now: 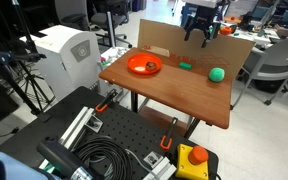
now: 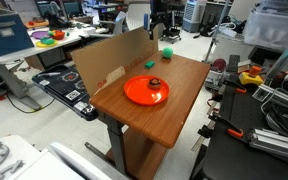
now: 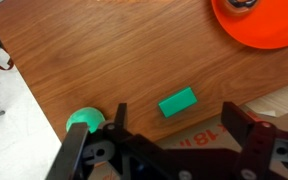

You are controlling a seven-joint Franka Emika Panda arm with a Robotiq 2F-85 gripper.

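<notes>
Above the back part of the wooden table, my gripper (image 1: 198, 40) hangs open and pointing down. In the wrist view its two dark fingers (image 3: 241, 125) stand wide apart with nothing held. A small green block (image 3: 177, 102) lies on the table below, between the fingers as seen from there but well beneath them. To one side sits a round green object (image 3: 85, 120), partly covered by the left finger. An orange-red plate (image 2: 134, 98) rests at the other end of the table, with a small brownish round item (image 2: 155, 83) on it.
A cardboard panel (image 1: 159, 39) stands upright along the table's back edge, close to the green block. The table's front half (image 1: 174, 95) is bare. A yellow box with a red button (image 1: 192, 160) sits in front, off the table.
</notes>
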